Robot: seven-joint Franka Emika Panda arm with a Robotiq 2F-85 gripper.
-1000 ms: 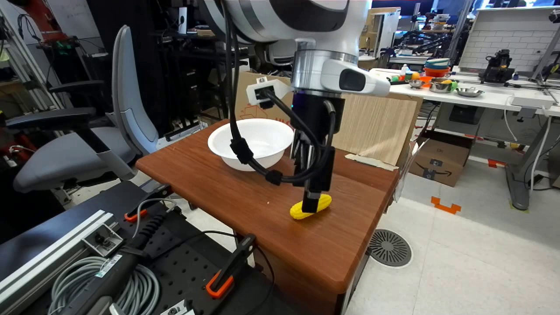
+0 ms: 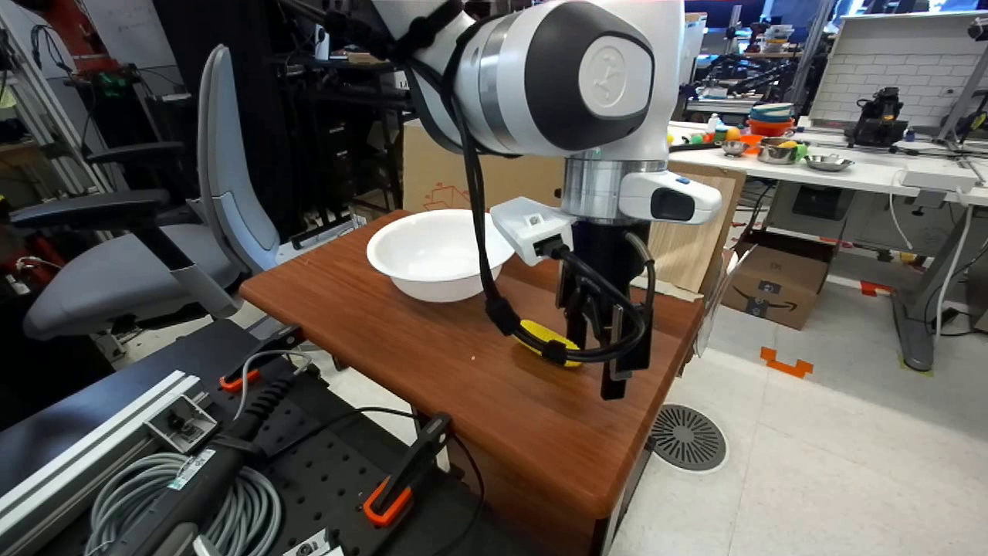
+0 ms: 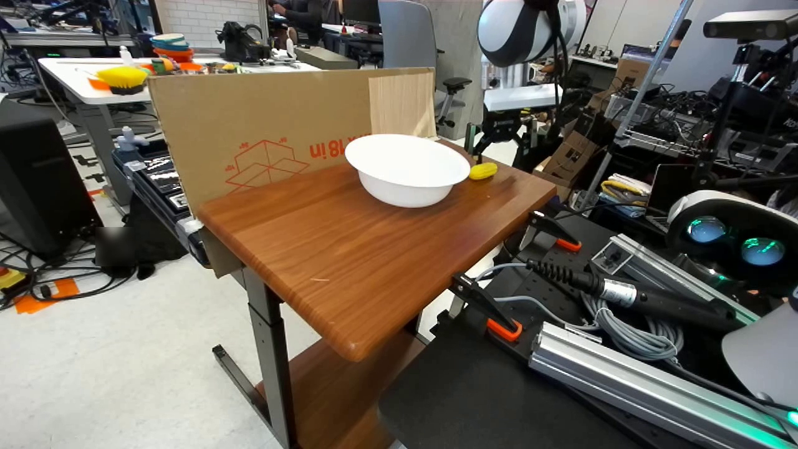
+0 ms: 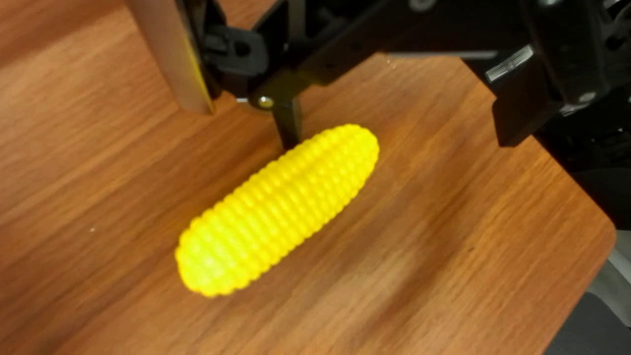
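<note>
A yellow toy corn cob [image 4: 275, 207] lies on the brown wooden table [image 4: 414, 284], its whole length showing in the wrist view. My gripper stands open, with one fingertip close against the cob's far side and the other well off to the right. Whether that near fingertip touches the cob, I cannot tell. In exterior view 1, a cable partly covers the corn [image 2: 548, 341], which lies left of the gripper [image 2: 594, 366]. A white bowl [image 3: 408, 168] rests on the table beside the corn [image 3: 483, 171] and appears empty from what shows.
A cardboard panel [image 3: 262, 135] stands along one side of the table. Black clamps with orange tips [image 2: 389, 500] grip the edge of a black perforated bench by the table. Much of the tabletop [image 3: 314, 247] is bare.
In exterior view 1 my gripper has moved right, from over the corn to its right side. The corn now lies at a different angle, its left end farther back. The bowl has stayed put.
</note>
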